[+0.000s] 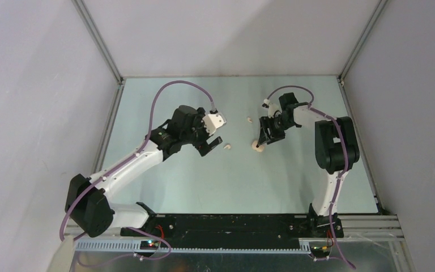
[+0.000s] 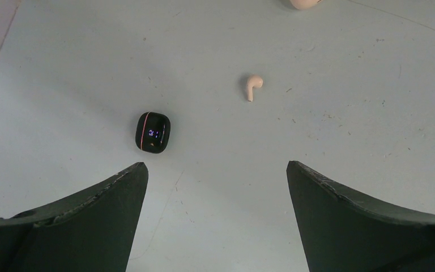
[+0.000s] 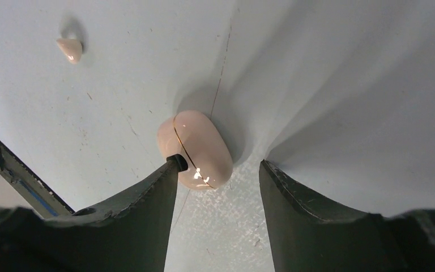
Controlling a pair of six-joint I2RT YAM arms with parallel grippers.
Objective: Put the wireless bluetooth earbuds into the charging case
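Note:
The beige charging case [image 1: 258,146] lies on the table, its lid closed along a seam. Above and beside it hovers my right gripper, part open, the left finger [image 3: 153,209] overlapping the case in view and the other finger clear of it. No hold on the case shows. One beige earbud [image 1: 227,147] rests left of the case; another earbud [image 1: 249,119] lies farther back. My left gripper stands open with nothing between its fingers, over the table left of the near earbud.
A small black box [image 2: 153,132] with a lit display sits on the table, hidden beneath the left arm from above. Bare table [image 1: 221,181] spreads across the front.

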